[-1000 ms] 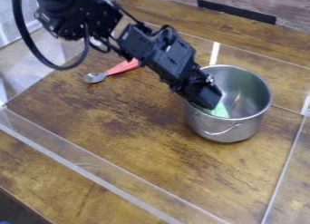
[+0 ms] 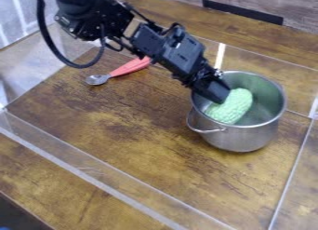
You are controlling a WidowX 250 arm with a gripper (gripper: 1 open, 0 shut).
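A steel pot [image 2: 246, 135] with a wire handle stands on the wooden table at the right. Inside it lies a green, textured, oblong object [image 2: 230, 106]. My gripper [image 2: 211, 90] reaches from the upper left to the pot's left rim, just above and left of the green object. Its fingertips are dark and hard to make out; it looks shut, and I see nothing held between them.
A spoon with a red handle [image 2: 132, 67] lies on the table behind the arm at the upper left. The wooden table [image 2: 106, 150] is clear in the front and left middle, with clear strips along its edges.
My gripper has drawn up and back a little from inside the pot, uncovering more of the green object. The pot has shifted slightly.
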